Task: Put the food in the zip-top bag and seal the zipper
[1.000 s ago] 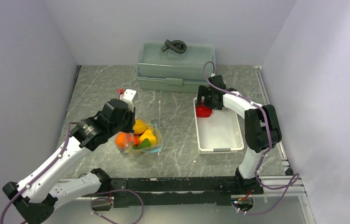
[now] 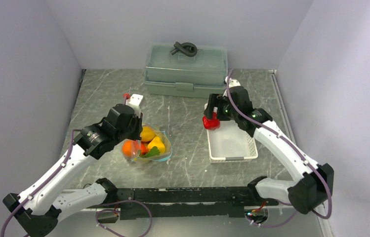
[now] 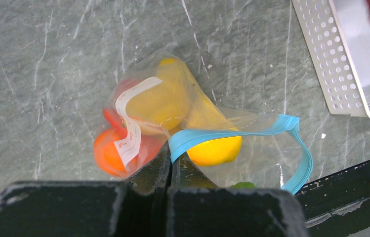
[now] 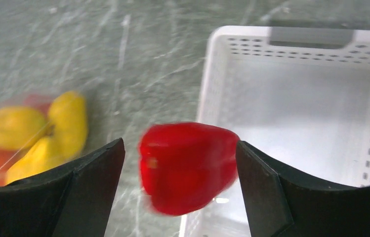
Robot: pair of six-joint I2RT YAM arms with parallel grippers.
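The clear zip top bag (image 3: 257,168) with a blue zipper strip (image 3: 232,134) lies on the left of the counter, its mouth gaping. Inside show yellow food (image 3: 216,149), orange-red food (image 3: 109,152) and something green (image 2: 151,152). My left gripper is shut on the bag's edge, at one end of the blue strip. A red pepper-like piece (image 4: 190,168) sits between the fingers of my right gripper, raised over the left rim of the white basket (image 4: 291,113). Its contact with the left-hand finger is hard to make out.
No other food shows in the basket's visible part. A pale green lidded box (image 2: 185,74) with a dark coiled thing (image 2: 185,49) on top stands at the back. Bare counter (image 2: 187,133) separates bag and basket.
The red piece has moved with my right gripper from inside the basket to over its rim. The right arm has swung outward. My left arm and the bag have stayed still.
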